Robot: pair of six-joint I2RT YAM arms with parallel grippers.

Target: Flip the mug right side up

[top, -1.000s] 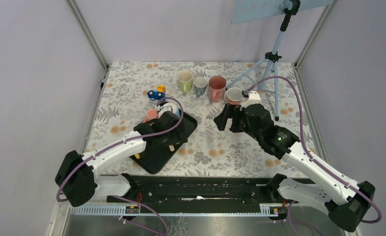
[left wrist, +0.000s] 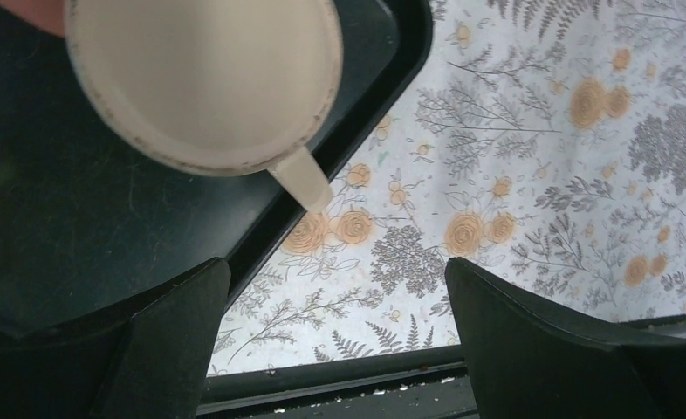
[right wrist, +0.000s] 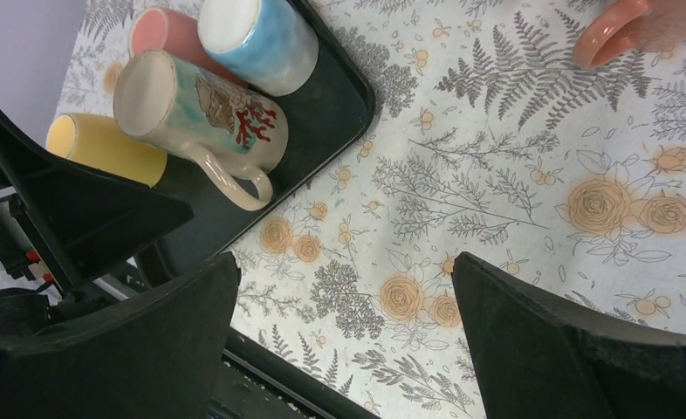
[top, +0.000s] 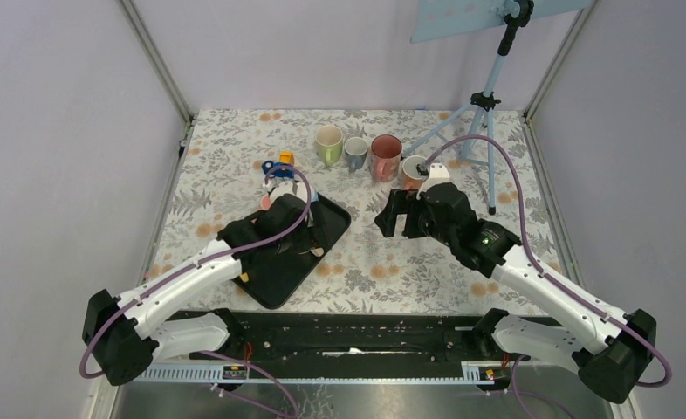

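Note:
A decorated mug point(right wrist: 200, 118) stands upside down on the black tray point(top: 278, 288), handle toward the table's middle, between yellow point(right wrist: 113, 153), pink point(right wrist: 169, 26) and blue point(right wrist: 265, 48) cups. In the left wrist view its pale end point(left wrist: 204, 78) is at the top, with my left gripper open above the tray's edge, nothing between its fingers. In the top view my left arm hides much of the tray. My right gripper stands open over bare table, right of the tray.
Upright mugs stand along the back: green point(top: 329, 144), grey point(top: 355, 154), red point(top: 386, 157), with another point(top: 414, 175) beside my right arm. A blue-and-yellow toy point(top: 278, 168) sits behind the tray. A tripod point(top: 488, 113) stands back right. The table's middle is clear.
My left arm has shifted slightly, uncovering more of a pale handle at the tray's right. My right arm has moved a little left and toward the front.

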